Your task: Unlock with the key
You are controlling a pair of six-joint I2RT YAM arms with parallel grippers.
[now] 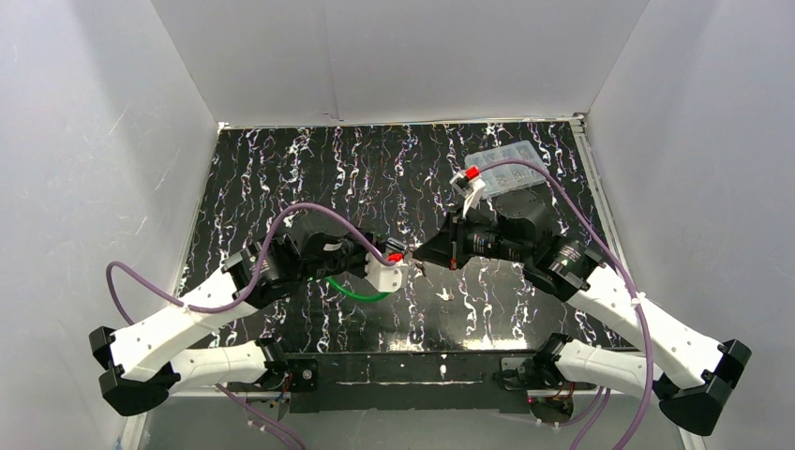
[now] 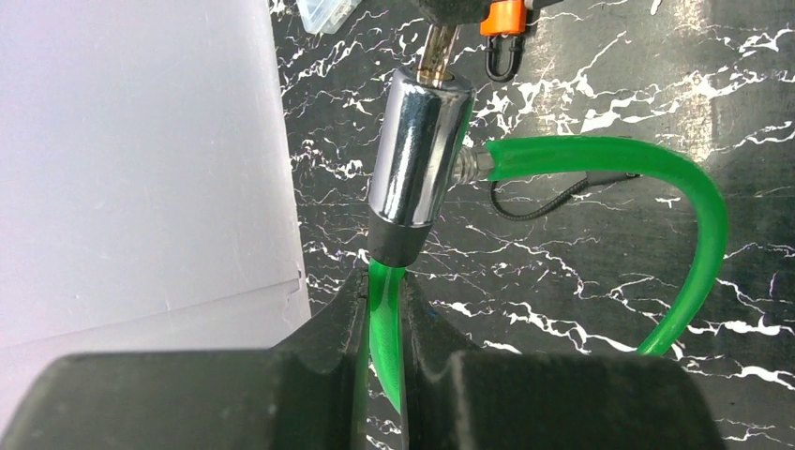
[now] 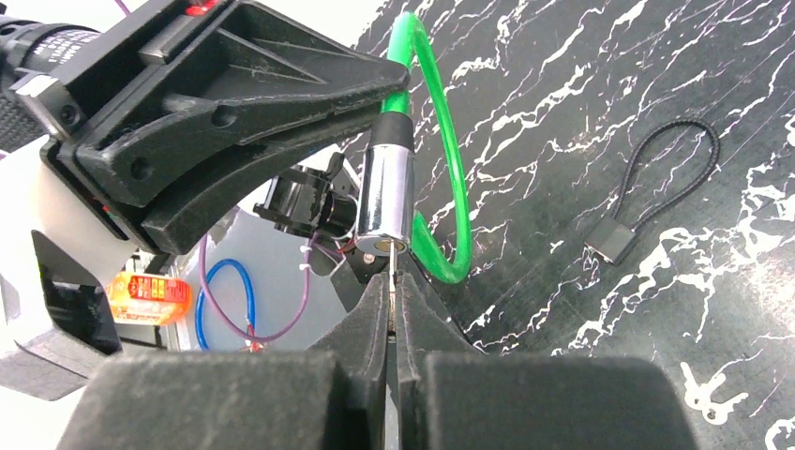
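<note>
The lock [image 2: 419, 150] is a chrome cylinder with a black end and a green cable [image 2: 609, 157] looping out of it. My left gripper is shut on the cable, just behind the black end. From the other side, my right gripper is shut on the thin metal key [image 2: 438, 52]. In both wrist views the key runs straight to the keyhole face of the lock [image 3: 384, 192], roughly in line with it. How deep it sits inside cannot be told. Arms hide much of this in the top view.
On the dark marbled table lies a black cord loop with a tag [image 3: 614, 239], and a small white piece [image 3: 712, 394]. A clear compartment box [image 1: 506, 169] stands at the back right. The rest of the tabletop is mostly free.
</note>
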